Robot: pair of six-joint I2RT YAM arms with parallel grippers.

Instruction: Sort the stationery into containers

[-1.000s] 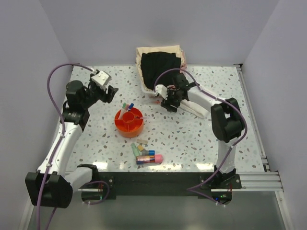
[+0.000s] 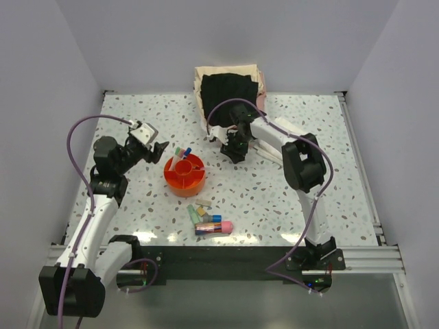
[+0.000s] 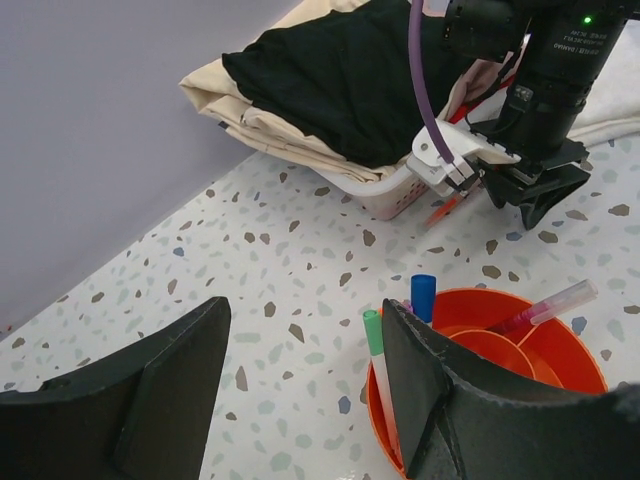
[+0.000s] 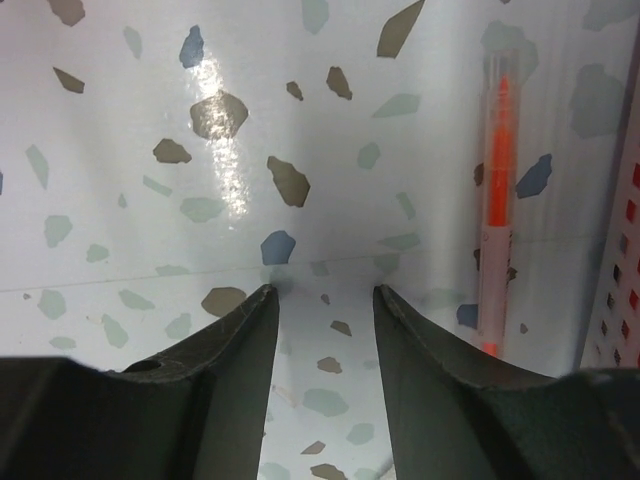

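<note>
An orange round divided organizer (image 2: 193, 184) (image 3: 552, 353) holds several markers. My left gripper (image 2: 157, 149) is over the table left of it, fingers apart with nothing visible between. My right gripper (image 2: 234, 156) is low at the table, right of the organizer and in front of the basket; its fingers look apart, and whether anything is between them cannot be told. An orange-and-pink pen (image 4: 497, 190) lies beside it, near the basket's wall. Loose markers and a pink-capped cylinder (image 2: 214, 227) lie near the front edge.
A white basket (image 3: 383, 200) with black and cream cloth (image 2: 226, 96) stands at the back centre. A white cloth or pad (image 2: 291, 131) lies right of it. The table's right front and left rear are largely clear.
The right arm has moved left and forward, its gripper now slightly further left and nearer the front than before. The left gripper has moved a little toward the front edge.
</note>
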